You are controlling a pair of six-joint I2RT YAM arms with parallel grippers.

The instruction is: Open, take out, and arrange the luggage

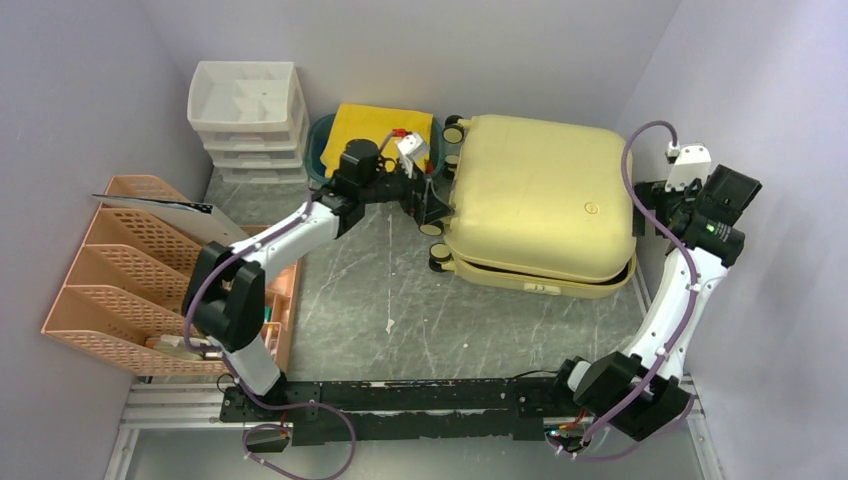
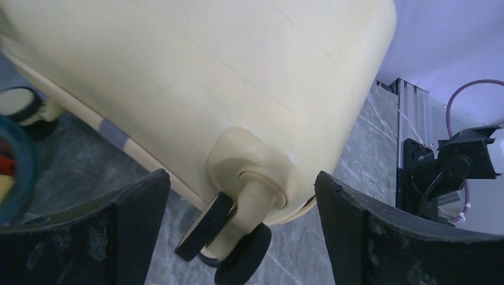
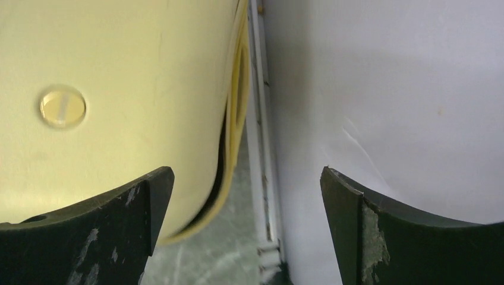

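Observation:
The pale yellow suitcase (image 1: 540,190) lies flat on the grey floor with its lid down, except for a narrow dark gap along the front edge. At its left side my left gripper (image 1: 432,207) stands open by the wheels. A suitcase wheel (image 2: 205,227) shows between its spread fingers in the left wrist view, without any grip on it. On the far side, my right gripper (image 1: 645,208) is open next to the suitcase's right edge, near the wall. In the right wrist view the lid's round emblem (image 3: 62,107) and the slightly parted rim (image 3: 229,160) are visible.
A pink divided organizer (image 1: 110,290) stands at the left, with a white drawer unit (image 1: 245,130) behind it. A yellow cloth (image 1: 375,125) sits in a teal basket at the back. Clear floor (image 1: 400,310) lies in front of the suitcase.

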